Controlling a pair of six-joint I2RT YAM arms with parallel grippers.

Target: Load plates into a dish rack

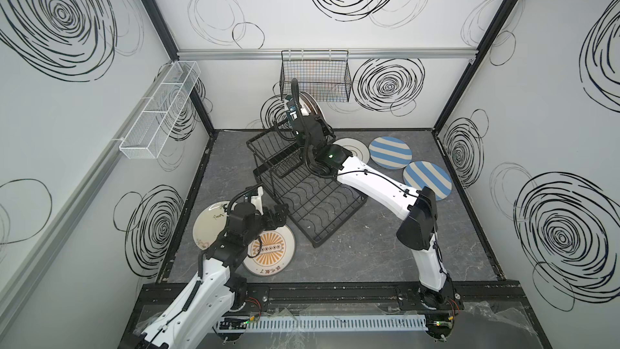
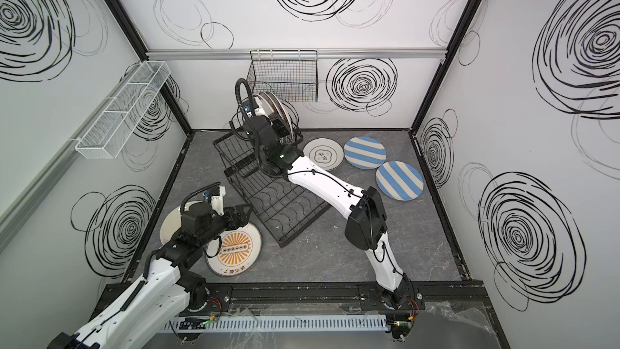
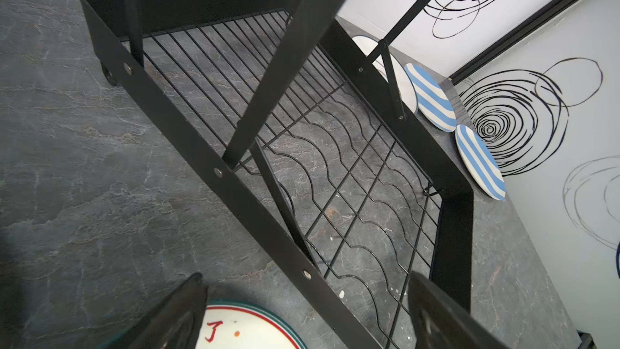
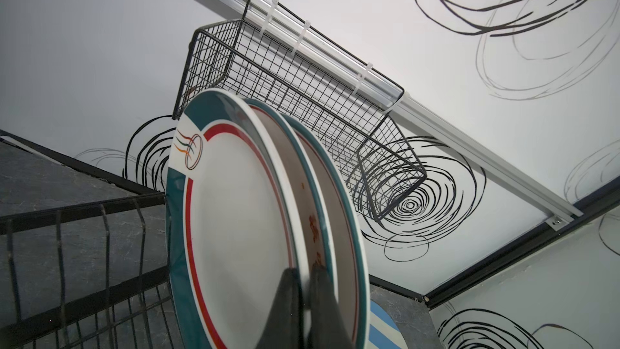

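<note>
My right gripper is shut on the rim of a white plate with teal and red border [image 4: 232, 219], among several upright plates at the back of the black two-tier dish rack [image 1: 310, 213]. My left gripper [image 2: 235, 216] hovers over the rack's near left corner, by an orange-patterned plate [image 1: 271, 252]; whether it is open is hard to tell. A cream plate [image 1: 206, 226] lies to its left. A white plate [image 2: 323, 153] and two blue-striped plates [image 2: 365, 152] lie right of the rack.
A black wire basket [image 1: 316, 77] hangs on the back wall, a white one [image 1: 151, 116] on the left wall. Bare table [image 2: 419, 232] shows at the front right.
</note>
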